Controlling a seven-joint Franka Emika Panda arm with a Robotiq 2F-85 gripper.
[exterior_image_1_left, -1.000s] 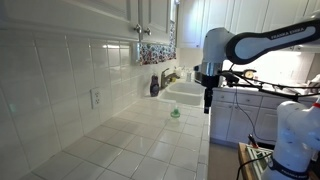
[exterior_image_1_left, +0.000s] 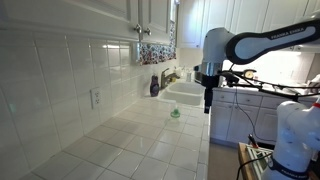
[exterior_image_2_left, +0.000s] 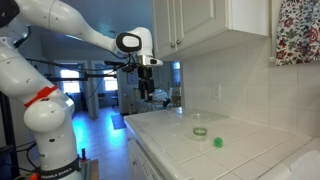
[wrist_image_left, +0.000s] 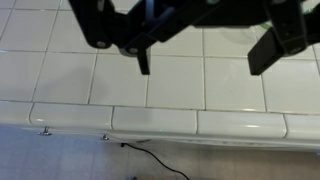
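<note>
My gripper stands open in the wrist view, with bare white tile and nothing else between its dark fingers. It hangs above the front edge of the counter; in exterior view 1 the gripper (exterior_image_1_left: 208, 104) is at the counter's right side. On the tiles sit a small green object (exterior_image_2_left: 218, 142) and, close to it, a clear round container (exterior_image_2_left: 199, 133), both apart from the gripper. From the other side, the green object (exterior_image_1_left: 175, 113) shows in front of the sink.
A white sink (exterior_image_1_left: 185, 92) with a faucet lies beyond the green object, and a dark bottle (exterior_image_1_left: 154, 86) stands by the wall. White cabinets (exterior_image_2_left: 215, 25) overhang the counter. Most of the tiled counter (exterior_image_1_left: 120, 150) is clear. A black cable (wrist_image_left: 155, 157) lies below the edge.
</note>
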